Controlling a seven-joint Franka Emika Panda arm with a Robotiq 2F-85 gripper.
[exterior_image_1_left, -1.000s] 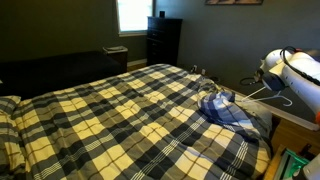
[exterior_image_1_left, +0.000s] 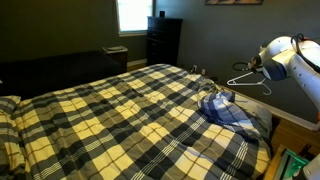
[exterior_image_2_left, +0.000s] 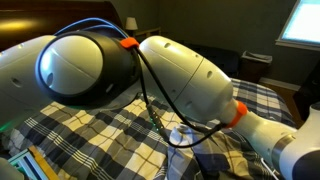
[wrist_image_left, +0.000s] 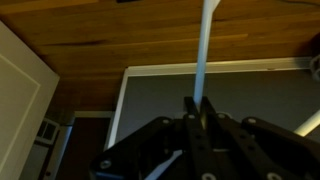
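Observation:
A thin white clothes hanger (exterior_image_1_left: 238, 78) hangs in the air by the far right side of the bed, in exterior view 1. My gripper (exterior_image_1_left: 261, 65) is shut on it, in the air, well clear of the grey wall. In the wrist view a pale strip of the hanger (wrist_image_left: 204, 45) runs down between the dark fingers of the gripper. On the bed lies a crumpled blue and white garment (exterior_image_1_left: 220, 106), below and left of the hanger and apart from it. The arm covers much of exterior view 2, where neither gripper nor hanger shows.
A bed with a plaid cover (exterior_image_1_left: 110, 125) fills the middle. Wooden floor (exterior_image_1_left: 290, 133) shows along its right side, near the arm's base. A dark dresser (exterior_image_1_left: 164, 41) stands in the far corner. Some way behind the gripper is the grey wall (exterior_image_1_left: 215, 45).
My gripper has risen and shifted left, carrying the hanger up with it and tilting it differently. The garment on the bed has not visibly moved.

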